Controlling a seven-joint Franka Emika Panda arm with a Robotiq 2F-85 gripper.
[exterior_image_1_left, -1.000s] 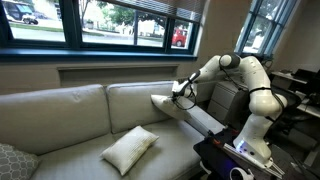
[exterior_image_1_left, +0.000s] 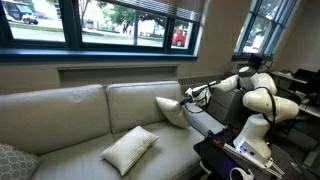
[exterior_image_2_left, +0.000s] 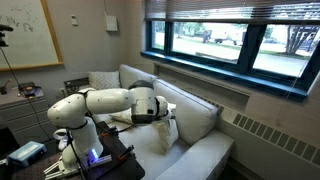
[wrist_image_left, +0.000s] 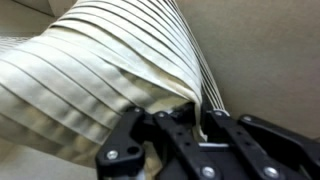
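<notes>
A striped cream pillow (exterior_image_1_left: 172, 113) stands tilted at the right end of the couch, near the backrest. At its upper right edge is my gripper (exterior_image_1_left: 184, 102). In the wrist view, the cloth of the striped pillow (wrist_image_left: 110, 65) gathers into a fold that runs down into the closed fingers, so the gripper is shut on the pillow's edge. The gripper body hides the lower part of that fold. From the other side, the arm covers much of the couch and part of the pillow.
A second light pillow (exterior_image_1_left: 130, 150) lies flat on the middle seat. A grey patterned pillow (exterior_image_1_left: 15, 163) rests at the left end. The couch backrest (exterior_image_1_left: 60, 120) runs along below the windows. Seat room between the pillows is clear.
The striped pillow sat higher against the backrest a second ago and now stands lower, its edge brought down by the gripper.
</notes>
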